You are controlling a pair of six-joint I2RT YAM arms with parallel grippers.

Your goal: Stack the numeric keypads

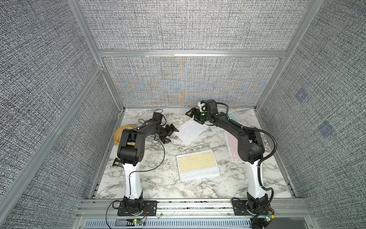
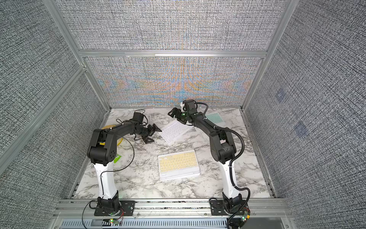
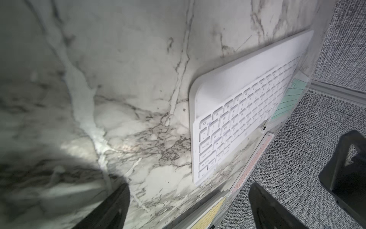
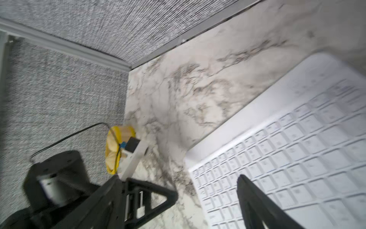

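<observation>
A white keypad (image 1: 190, 130) lies flat and slanted on the far middle of the table. My left gripper (image 1: 172, 135) is open beside its left end, with marble and part of the white keypad between the fingers in the left wrist view. Over the keypad's far edge stands my right gripper (image 1: 194, 116), open, nothing held; its finger (image 4: 263, 202) overlaps the white keys (image 4: 297, 152) in the right wrist view. Nearer the front, a yellow-keyed keypad (image 1: 196, 161) rests on another white one (image 1: 199, 176). A pink keypad (image 1: 233, 145) and a green keypad (image 2: 214, 117) lie to the right, partly behind the right arm.
At the left, a yellow round container (image 1: 118, 134) sits behind the left arm, with a small dark item (image 1: 117, 162) nearer the front. Open marble (image 1: 160, 175) lies left of the stacked keypads. Panelled walls close in the sides and back.
</observation>
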